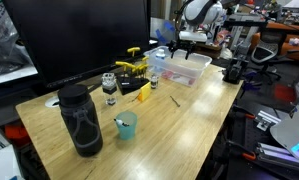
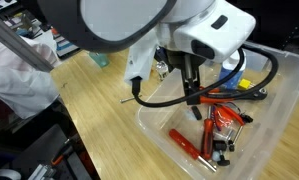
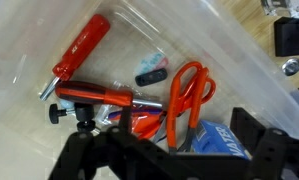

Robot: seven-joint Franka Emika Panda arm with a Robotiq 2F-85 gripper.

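Observation:
My gripper is open over the clear plastic bin (image 3: 24, 140), its two dark fingers apart at the bottom of the wrist view. Nothing shows gripped between them. Orange-handled scissors (image 3: 197, 88) lie ahead of the gap, beside a blue box-like item (image 3: 219, 139) partly covered by the right finger. To the left are a red-handled screwdriver (image 3: 94, 93) and another red-handled tool (image 3: 82, 45). A small black piece (image 3: 151, 77) rests near the scissors. In the second exterior view, the large pale hand hides part of the bin (image 2: 254, 150).
The bin's walls surround the tools. Elsewhere on the table (image 1: 179, 130) stand a black water bottle (image 1: 81, 120), a teal cup (image 1: 126, 125), a yellow object (image 1: 144, 92) and several small items. The table's near middle is largely clear.

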